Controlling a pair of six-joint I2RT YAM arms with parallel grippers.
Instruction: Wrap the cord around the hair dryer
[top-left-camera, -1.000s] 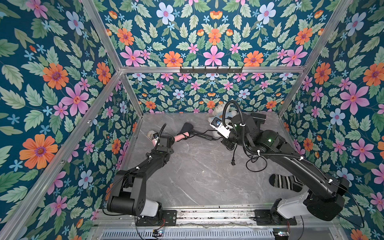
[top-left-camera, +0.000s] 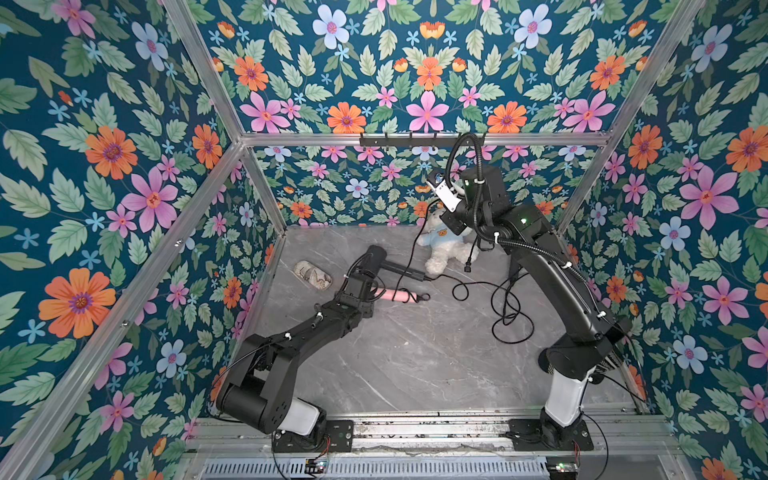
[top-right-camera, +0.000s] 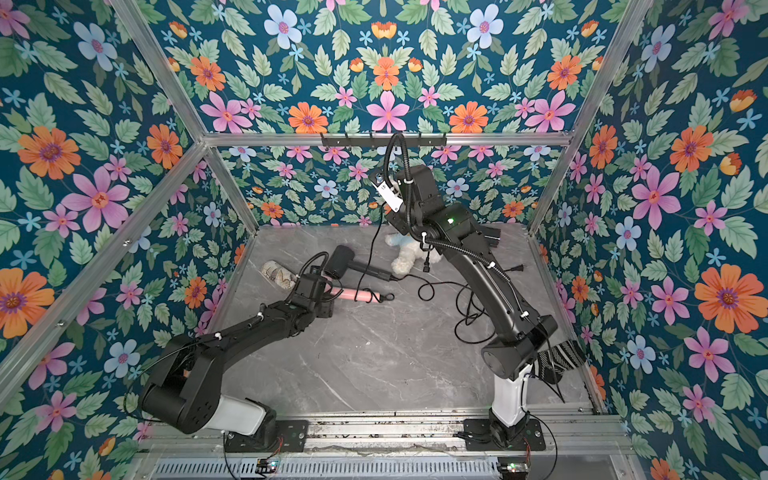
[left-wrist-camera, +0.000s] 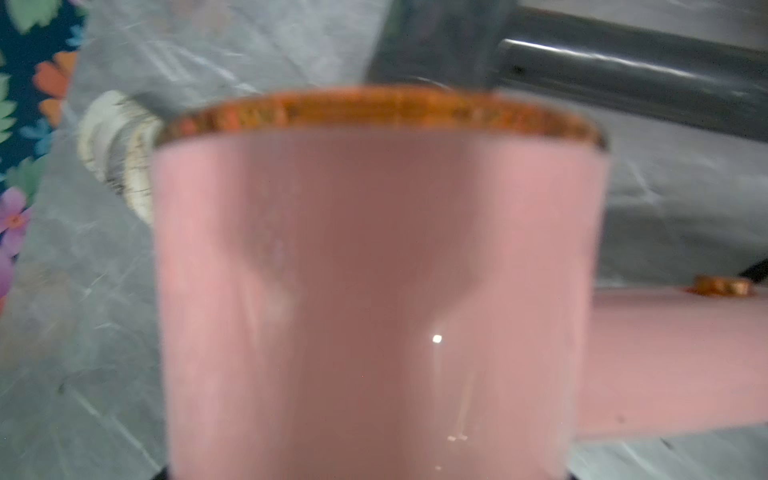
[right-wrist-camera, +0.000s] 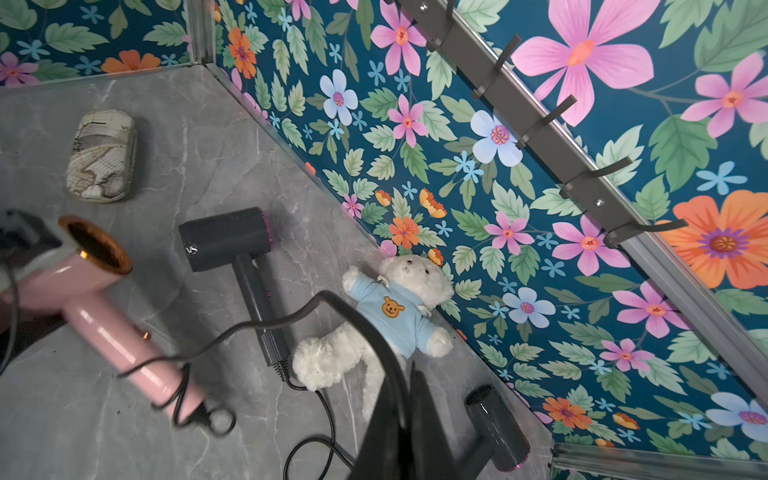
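The pink hair dryer hangs above the table at left, its copper-rimmed barrel (left-wrist-camera: 368, 304) filling the left wrist view. My left gripper is around that barrel and shut on it; its fingers are mostly hidden. Black cord (right-wrist-camera: 264, 324) loops round the lower handle near the hanging ring, then rises to my right gripper. That gripper is shut on the cord, high at the back of the table. The cord's plug (top-left-camera: 468, 266) dangles below it.
A dark hair dryer (right-wrist-camera: 228, 240) lies behind the pink one, with a patterned case (right-wrist-camera: 102, 156) farther left. A white teddy bear (right-wrist-camera: 396, 312), another dark dryer (right-wrist-camera: 497, 428) and loose cord (top-left-camera: 512, 316) lie right. The front middle table (top-left-camera: 432, 360) is clear.
My left gripper has carried the pink dryer to the right and turned it. My right gripper has risen towards the back wall, drawing the cord up with it.
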